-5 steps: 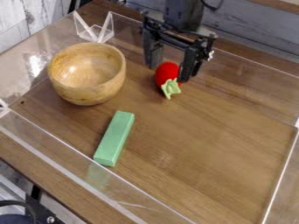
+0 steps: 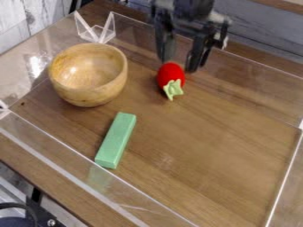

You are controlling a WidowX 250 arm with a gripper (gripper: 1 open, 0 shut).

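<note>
The gripper (image 2: 182,50) hangs at the top centre of the camera view, dark and blurred, its two fingers apart above a red strawberry-like toy (image 2: 171,76) with a light green top, which lies on the wooden surface. A wooden bowl (image 2: 89,80) sits to the left of the red toy. A mint green block (image 2: 116,140) lies lower left.
Clear walls edge the wooden board (image 2: 207,155). The right and lower middle of the board are bare. A white folded or wire-like shape stands behind the bowl at top left.
The gripper was low around the red toy a second ago and is now slightly higher. The toy stays on the board.
</note>
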